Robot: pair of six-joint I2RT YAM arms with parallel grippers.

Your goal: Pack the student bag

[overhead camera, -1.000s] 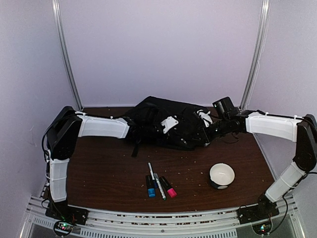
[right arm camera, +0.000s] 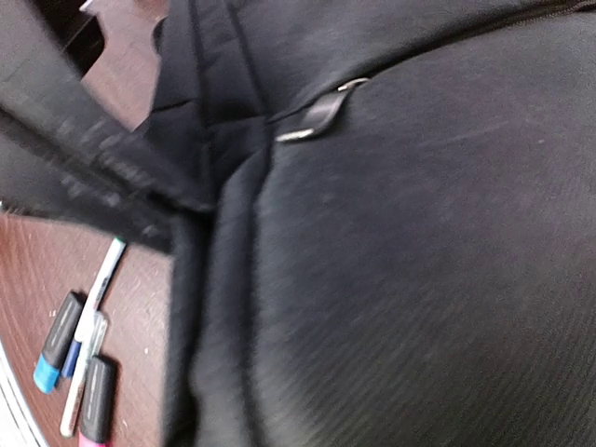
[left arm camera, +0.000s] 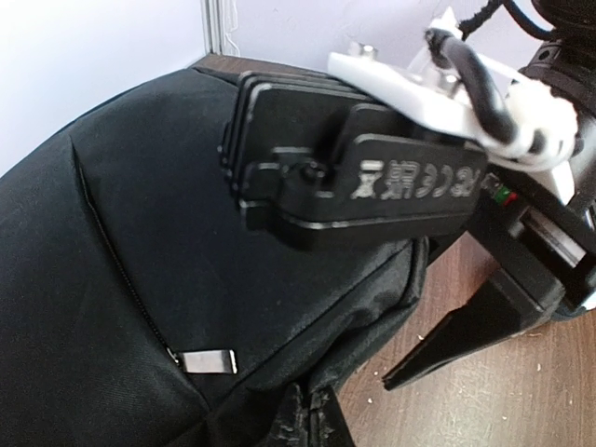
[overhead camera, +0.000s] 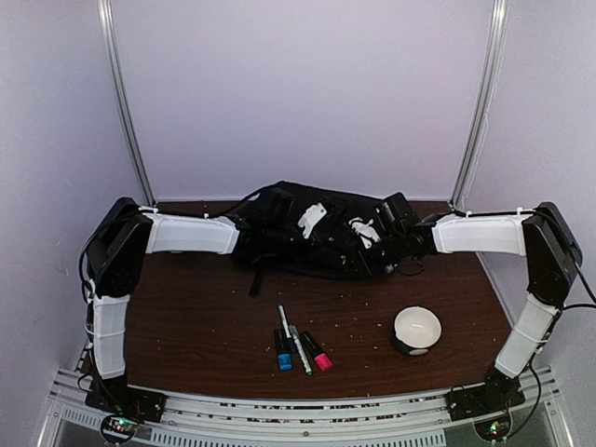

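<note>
A black backpack [overhead camera: 326,205] lies at the back of the table, with zippers and metal pulls [left arm camera: 207,361]. My left gripper is shut on the bag's fabric edge or right at it; whether fabric is between the fingertips is unclear. My right gripper [overhead camera: 363,256] is over the bag's front edge, part open, its fingers [left arm camera: 466,335] pointing down beside the fabric in the left wrist view. In the right wrist view my left gripper's blurred fingers touch or nearly touch the bag's seam, near a zipper pull [right arm camera: 317,121].
A blue highlighter [overhead camera: 284,349], pens [overhead camera: 301,352] and a pink highlighter [overhead camera: 317,349] lie at the front centre. A white bowl [overhead camera: 416,328] stands at the front right. The table between is clear.
My right arm has moved left along the bag toward my left gripper, which has shifted slightly. The loose items have not moved.
</note>
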